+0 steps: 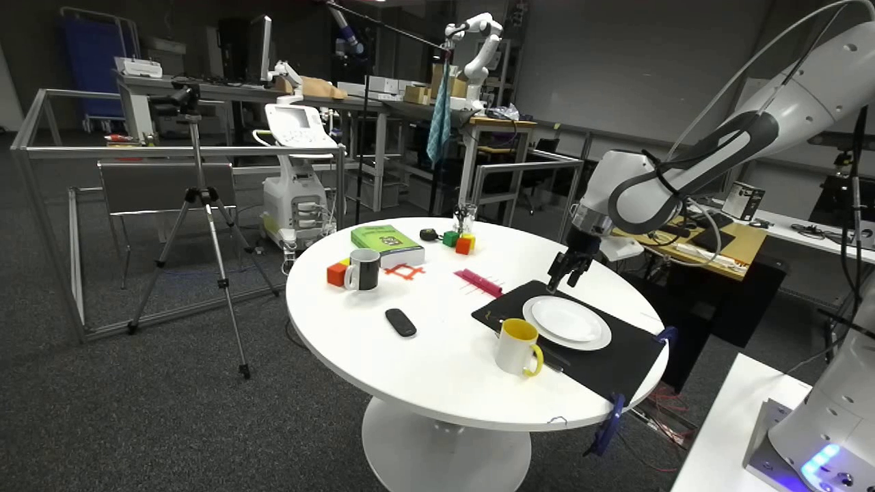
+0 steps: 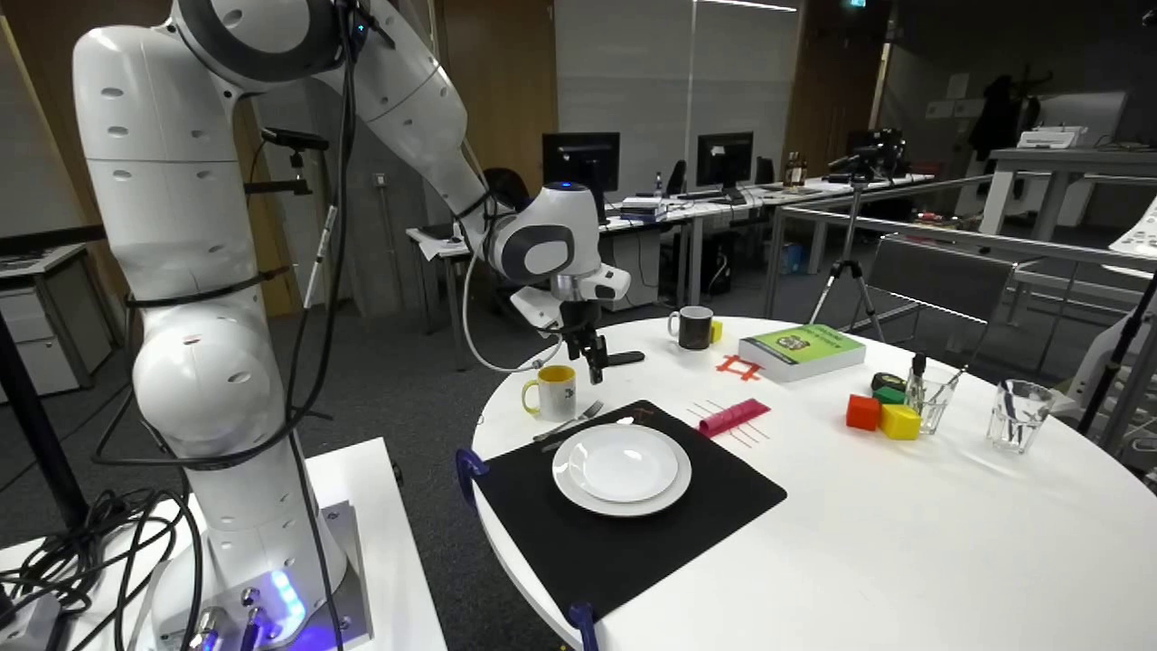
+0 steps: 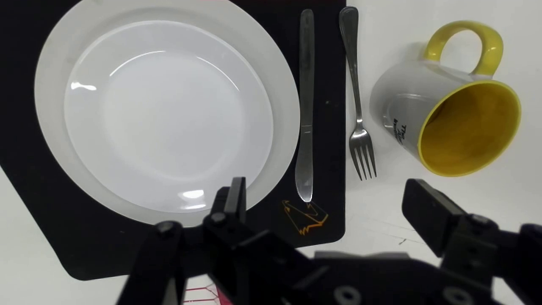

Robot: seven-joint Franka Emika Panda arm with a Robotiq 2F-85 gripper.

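My gripper is open in the wrist view, nothing between its fingers. One finger [image 3: 234, 201] overlaps the plate's rim in that view; the other appears over bare table below the mug. Two stacked white plates [image 3: 167, 112] lie on a black placemat [image 2: 694, 521]. Beside them is a knife [image 3: 305, 112] on the mat, and a fork [image 3: 357, 91] lies along the mat's edge. A white mug [image 3: 411, 96] with yellow inside and handle stands right of the fork. In both exterior views the gripper [image 1: 567, 272] hangs above the table.
Blue clamps [image 1: 608, 426] grip the table edge at the mat. Elsewhere stand a dark mug [image 1: 362, 269], a green book [image 1: 389, 246], coloured blocks [image 2: 880, 416] and glasses [image 2: 1014, 418]. A pink roll [image 2: 734, 417] lies beyond the mat. Much of the white tabletop [image 2: 922, 532] is clear.
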